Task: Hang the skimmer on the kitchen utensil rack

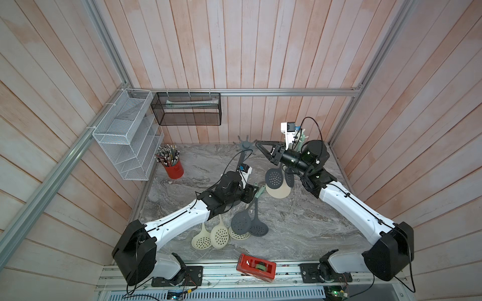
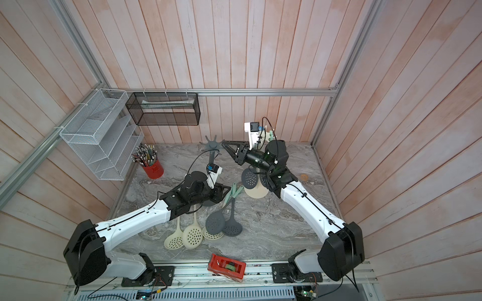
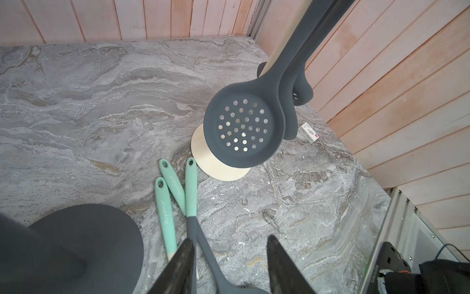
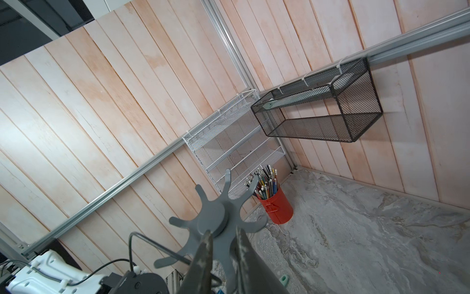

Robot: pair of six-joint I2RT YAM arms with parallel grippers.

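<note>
A grey skimmer (image 3: 243, 125) hangs among other utensils on a stand with a cream base (image 3: 220, 171), right of centre at the back. A grey rack top (image 4: 211, 218) stands before my right gripper, which is raised high, part open, nothing visible between its fingers. My left gripper hovers low over loose utensils, fingers apart, empty. Several skimmers and turners lie on the marble top near the front, including a cream skimmer (image 1: 219, 233) and a grey one (image 1: 259, 226).
A red pen cup (image 1: 174, 170) stands back left, below white wire shelves (image 1: 123, 138) and a black mesh basket (image 1: 185, 120). A red tool (image 1: 255, 267) lies at the front edge. Right-side counter is largely clear.
</note>
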